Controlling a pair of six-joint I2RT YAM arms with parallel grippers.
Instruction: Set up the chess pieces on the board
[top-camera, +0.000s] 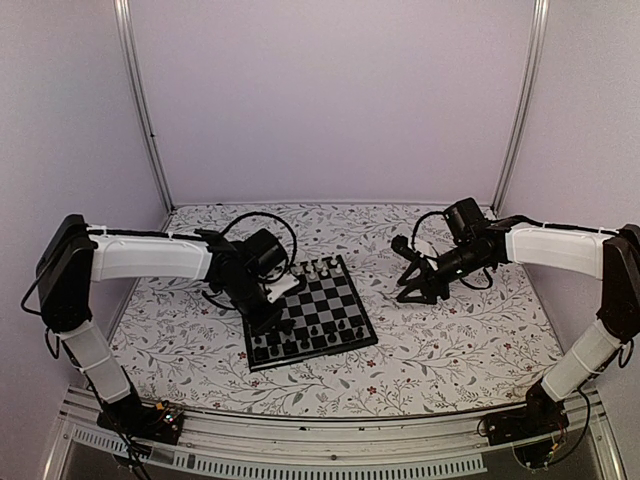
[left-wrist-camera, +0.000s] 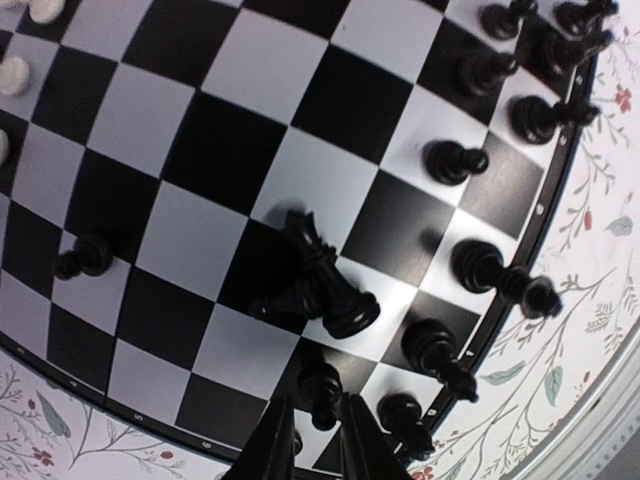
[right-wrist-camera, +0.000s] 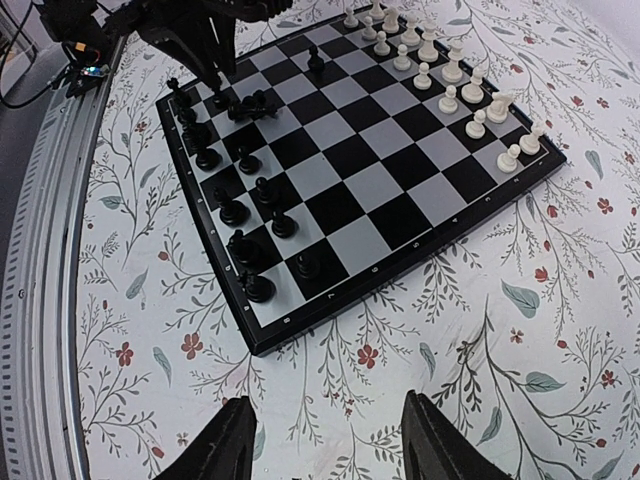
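The chessboard (top-camera: 335, 300) carries white pieces along one side and black along the other. In the left wrist view a fallen black piece (left-wrist-camera: 330, 280) lies beside another dark piece. My left gripper is low over the board, fingers part open around or just over an upright black pawn (left-wrist-camera: 320, 385); whether they touch it is unclear. A lone black piece (left-wrist-camera: 92, 255) stands away from the black rows. My right gripper is open above the table to the right of the board, nothing between its fingers.
Bare floral table (top-camera: 460, 360) surrounds the board, with free room to the right. Walls enclose the back and sides.
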